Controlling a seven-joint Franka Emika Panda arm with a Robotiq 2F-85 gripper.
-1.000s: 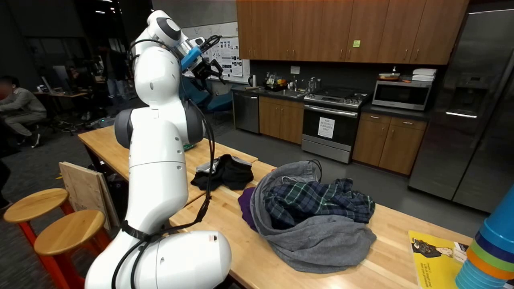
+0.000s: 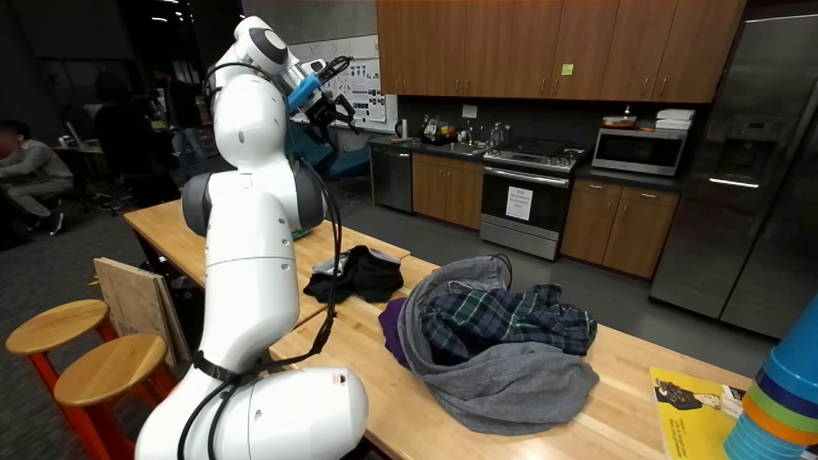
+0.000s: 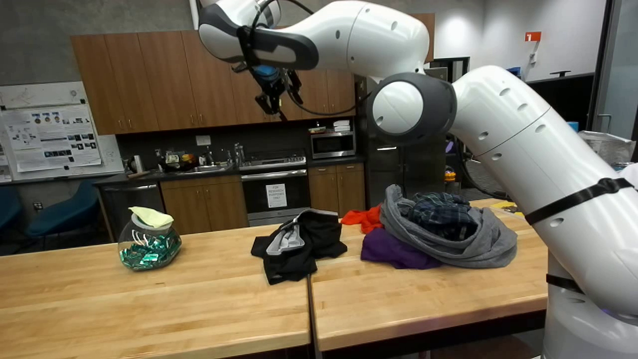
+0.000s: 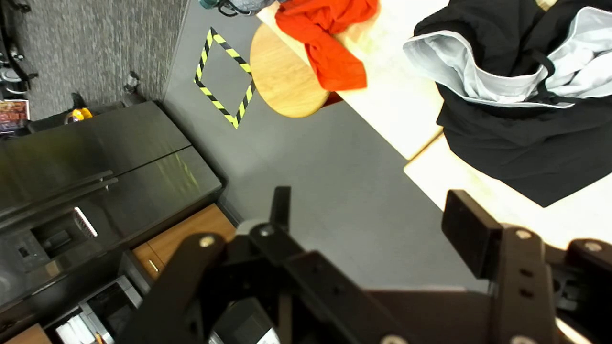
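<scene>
High above the tables, my gripper has its fingers part open with only floor visible between them. In the second exterior view the gripper hangs in the air in front of the wall cabinets. Black shorts with a grey lining lie crumpled across the seam of the two tables, well below it. To their right sit a red cloth, a purple cloth and a grey garment. A dark plaid shirt rests bunched inside the grey garment.
A round jar of green-wrapped pieces stands on the left table. A yellow magazine and a stack of coloured cups occupy the right table's end. Bare wood stretches across the left table's front.
The arm, gripper and clothes look the same as before. In the background, a person near the desks has shifted and now blocks more of them.
</scene>
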